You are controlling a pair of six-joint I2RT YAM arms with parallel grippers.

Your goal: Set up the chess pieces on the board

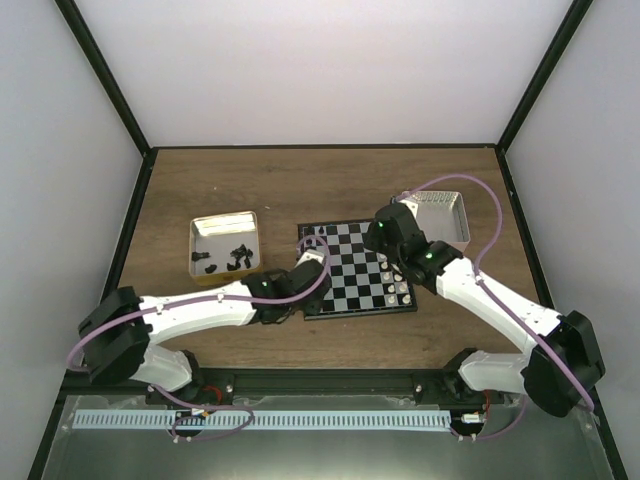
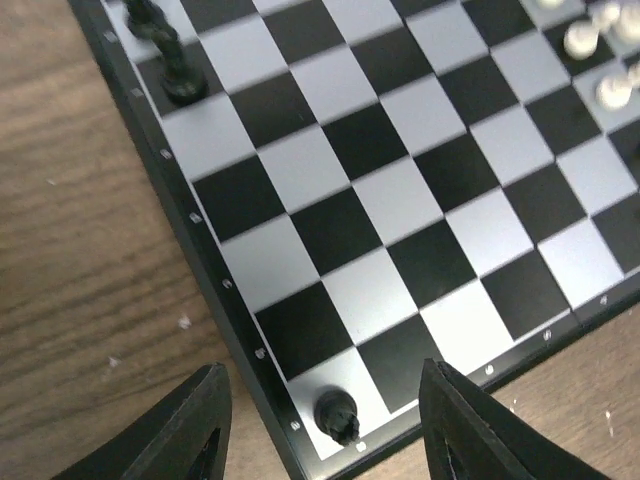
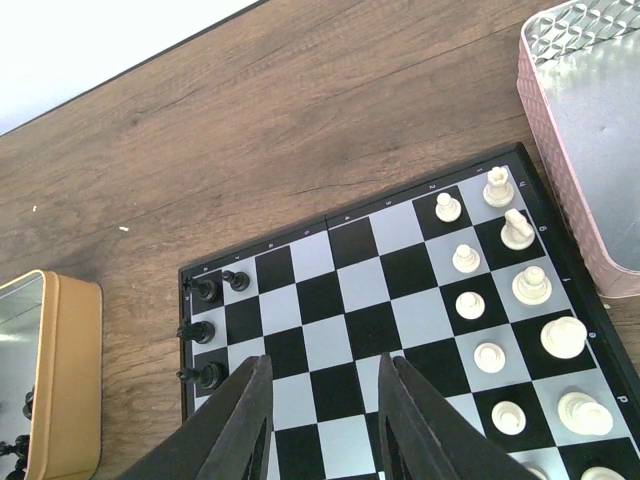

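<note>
The chessboard (image 1: 349,268) lies mid-table. White pieces line its right side, among them a white piece (image 3: 532,286). Black pieces stand at its left edge, among them a black piece, and a lone black piece (image 2: 336,415) sits on a corner square between my left gripper's fingers in the left wrist view, seen from above; whether they touch it is unclear. My left gripper is part open over that corner. My right gripper is over the board's right part, fingers apart, no piece visible between them.
A tan-rimmed box (image 1: 224,223) with loose black pieces stands left of the board. A pink-sided metal tray (image 3: 560,150) stands at the back right. The wooden table behind the board is clear.
</note>
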